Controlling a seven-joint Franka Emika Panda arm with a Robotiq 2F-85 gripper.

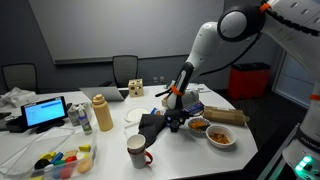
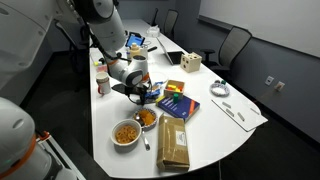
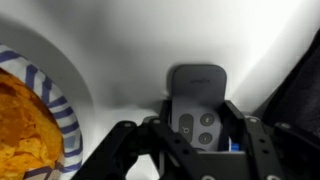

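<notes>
In the wrist view a dark grey, rounded block-like object (image 3: 198, 88) with round marks on its side lies between the fingers of my gripper, which is shut on it. It is a remote. Seen from the first exterior view, the gripper (image 1: 176, 124) is low over the white table, beside a dark cloth (image 1: 151, 127). In the second exterior view the gripper (image 2: 137, 98) is also low, with the object too small there to make out.
A striped bowl with orange contents (image 3: 68, 128) is close beside the gripper. Nearby stand another bowl (image 1: 221, 138) and a white mug (image 1: 137, 152). A cardboard box (image 2: 173, 143) and a blue book occupy other parts of the table. The right front is clear.
</notes>
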